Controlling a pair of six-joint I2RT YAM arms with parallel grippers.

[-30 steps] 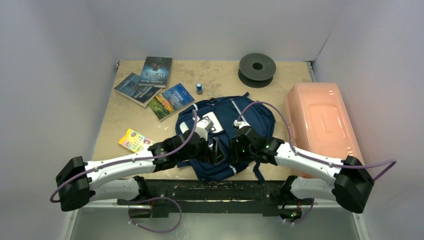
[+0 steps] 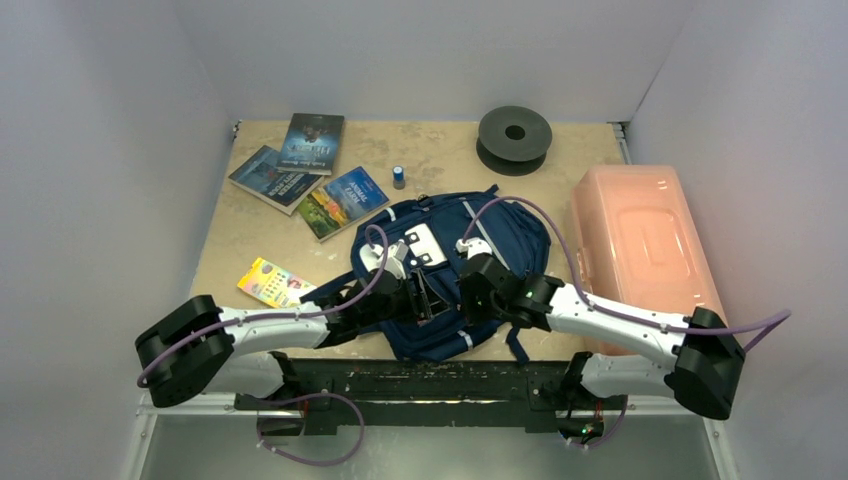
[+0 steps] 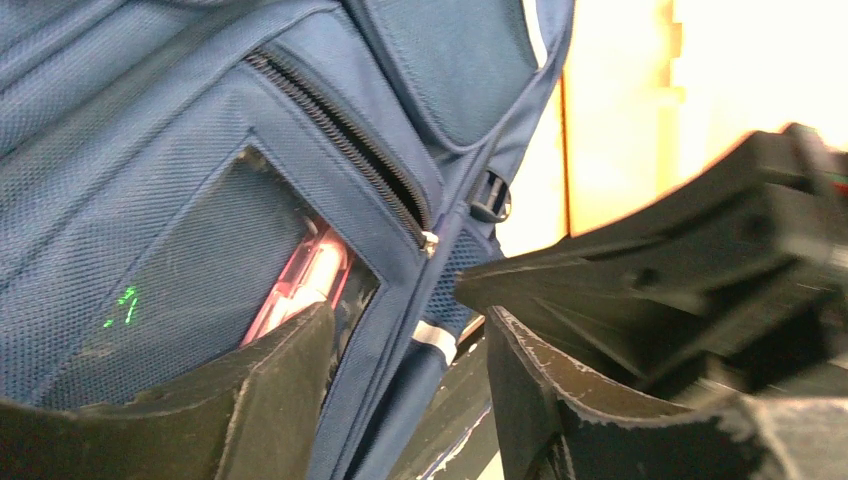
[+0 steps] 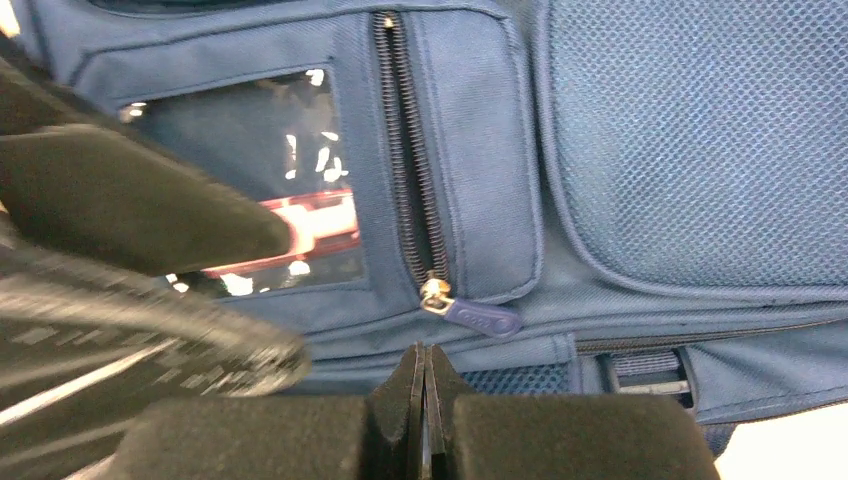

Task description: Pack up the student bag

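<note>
The dark blue bag lies on the table under both grippers. On it is a small pocket with a clear window, a pink-red item visible inside. Beside the window runs a short zipper, its purple pull tab at the end near my right gripper. That gripper is shut, with nothing seen between its fingers. My left gripper stands part open over the pocket's edge, its fingers apart; whether it touches the fabric cannot be told. Both grippers are close together.
Three books lie at the back left, among them a green-and-blue one. A yellow booklet is at the left and a small blue bottle behind the bag. A black spool stands at the back; a large orange box fills the right.
The left arm has shifted, its gripper a little to the left and its elbow to the right. My right gripper went slightly left. Its fingers closed right by the zipper's purple pull tab but did not catch it. The bag stays in place.
</note>
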